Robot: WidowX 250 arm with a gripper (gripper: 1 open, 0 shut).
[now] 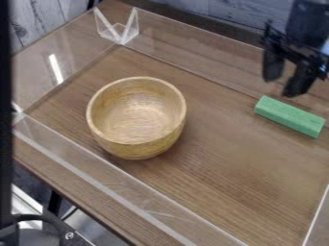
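My gripper (pixel 294 67), black and blurred, hangs at the upper right of the camera view, above and near a green rectangular block (pixel 290 117) that lies on the wooden surface. Its fingers are apart. A round, light wooden bowl (pixel 137 116) stands left of centre.
A small clear plastic piece (pixel 118 27) sits at the upper left, near the back edge. The middle and front of the wooden surface (pixel 213 183) are clear. Clear edging runs along the lower left, with dark objects beyond it.
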